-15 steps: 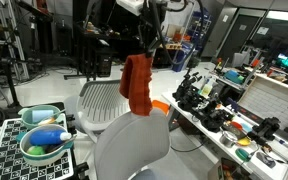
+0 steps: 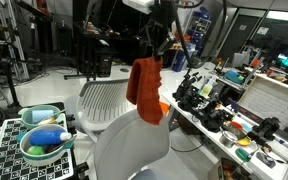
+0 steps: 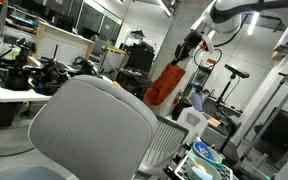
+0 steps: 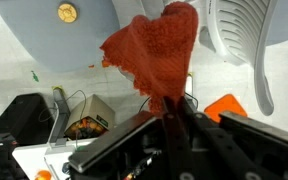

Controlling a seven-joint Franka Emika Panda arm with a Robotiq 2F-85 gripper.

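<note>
From my gripper (image 2: 154,56) a red-orange cloth (image 2: 146,92) hangs down, held by its upper end. In exterior view 1 it hangs above a pale chair back (image 2: 124,150) and in front of a second chair's back (image 2: 102,102). Seen from exterior view 2, the cloth (image 3: 164,85) hangs beyond the large grey chair back (image 3: 89,115). The wrist view shows the cloth (image 4: 159,50) stretching away from the dark fingers (image 4: 192,135), which are shut on its near end. The exact grip point is partly hidden.
Bowls (image 2: 46,140) with a blue object sit on a black stand at the left. A long white table (image 2: 209,130) at the right is crowded with tools and parts. An orange object (image 4: 224,107) shows in the wrist view.
Over the last second the gripper has shifted a little to the right in exterior view 1. The cloth swings and now hangs slightly farther right, with its broader face showing.
</note>
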